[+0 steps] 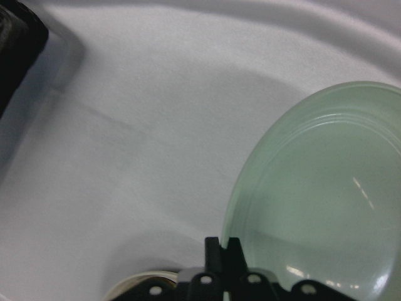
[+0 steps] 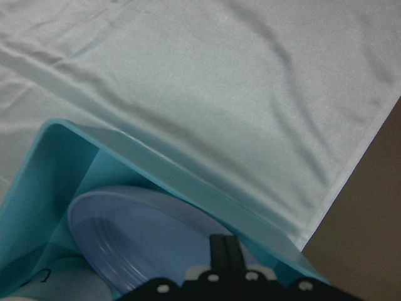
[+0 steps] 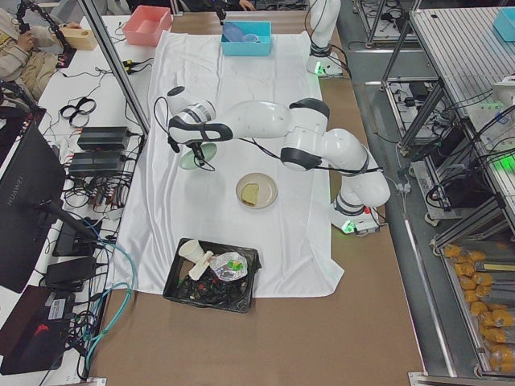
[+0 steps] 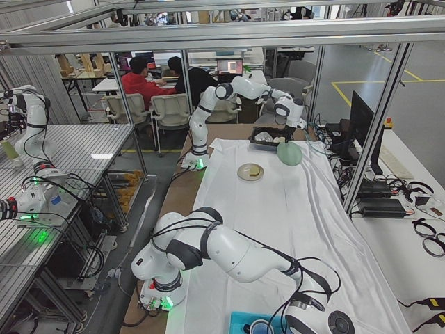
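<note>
A green plate point(image 1: 326, 188) is held at its rim by my left gripper, which is shut on it; in the camera right view the plate point(image 4: 289, 154) hangs above the white cloth near the black bin. A beige plate point(image 3: 245, 197) with a yellow piece point(image 3: 250, 193) lies on the cloth. My right gripper is over the cyan box point(image 2: 88, 138), which holds a blue plate point(image 2: 138, 232) and a cup point(image 2: 59, 285); its fingers look shut, with nothing seen between them.
A black bin point(image 3: 208, 293) with a cup, packaging and dark waste stands at the near end of the cloth. A pink box point(image 3: 147, 24) is on the side table. The middle of the cloth is largely clear; a monitor and cables line the left side.
</note>
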